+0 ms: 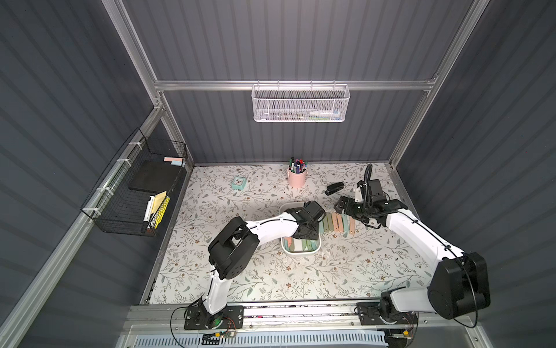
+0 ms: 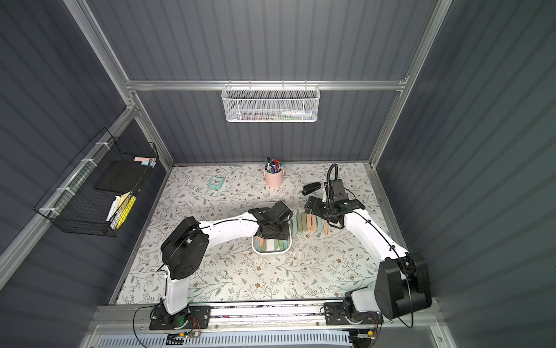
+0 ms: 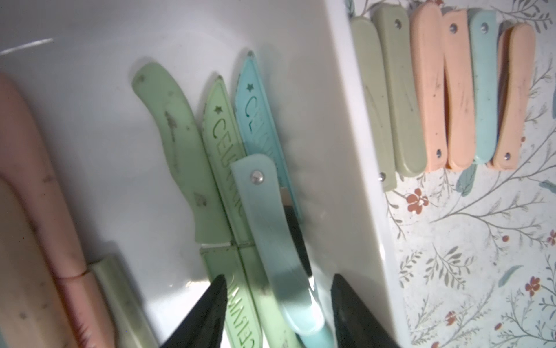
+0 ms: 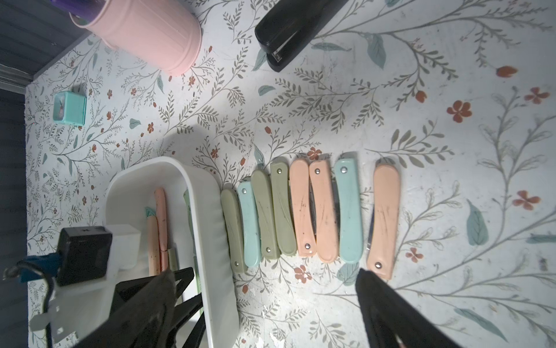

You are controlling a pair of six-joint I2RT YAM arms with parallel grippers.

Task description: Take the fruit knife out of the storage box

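My left gripper is down inside the white storage box (image 1: 289,250), its fingers apart astride a light-blue folding knife (image 3: 272,232) that lies on green and teal pieces along the right wall. A green knife handle (image 3: 173,145) and pink pieces (image 3: 46,191) lie beside it. My right gripper is open and empty above the table, right of the box, near a row of closed folding knives (image 4: 266,208) in green, pink and blue.
A black stapler (image 4: 295,26) and pink pen cup (image 1: 296,178) stand behind. A small teal object (image 1: 238,182) sits at back left. Table front and far left are clear. A wire basket (image 1: 139,197) hangs on the left wall.
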